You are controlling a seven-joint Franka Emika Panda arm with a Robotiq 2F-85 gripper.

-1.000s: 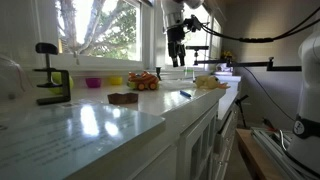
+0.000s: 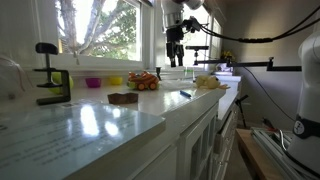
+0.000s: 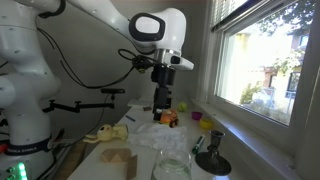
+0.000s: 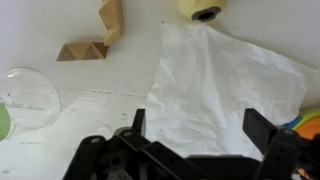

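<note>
My gripper is open above the counter, its two fingers wide apart with nothing between them. Beneath it in the wrist view lies a crumpled white cloth (image 4: 200, 85). Exterior view 2 shows the gripper (image 3: 161, 103) pointing down over the counter, clear of its surface. An orange and green toy truck (image 2: 143, 80) stands on the counter by the window; a colourful edge at the right of the wrist view may be part of it.
A clear bowl (image 4: 31, 98) and a brown wooden piece (image 4: 82, 51) lie to the left in the wrist view. A yellow plush toy (image 3: 107, 132) is near the counter edge. Coloured cups (image 2: 93, 82) line the window side. A black clamp (image 2: 52, 75) stands nearby.
My arm's pose differs only slightly from before. The objects on the counter show no visible movement.
</note>
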